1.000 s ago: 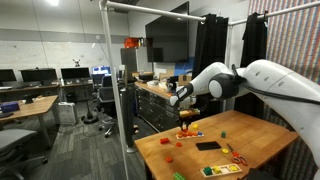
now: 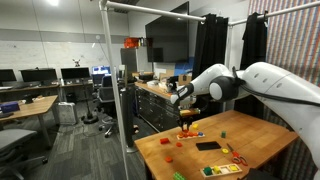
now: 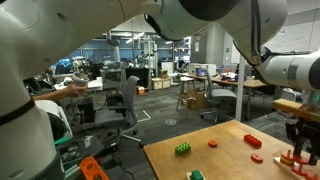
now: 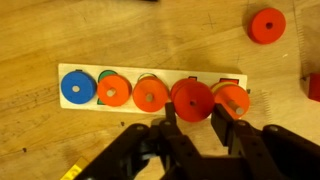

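A pale wooden peg board (image 4: 215, 77) lies across the wrist view. A blue disc (image 4: 76, 87) is at its left end, and orange discs (image 4: 114, 90) stand along it, one at the right (image 4: 234, 99). My gripper has its fingers on either side of a red disc (image 4: 193, 97), shut on it. From above, the red disc covers part of the board between two orange discs; its height over the board cannot be told. In the first exterior view the gripper (image 2: 181, 123) points down over the board (image 2: 190, 136).
A loose red disc (image 4: 267, 25) lies on the table beyond the board, with a red block (image 4: 314, 87) at the right edge. A yellow block (image 4: 72, 172) is at lower left. Nearer the first exterior camera are a second board (image 2: 222, 170) and a black pad (image 2: 208, 146).
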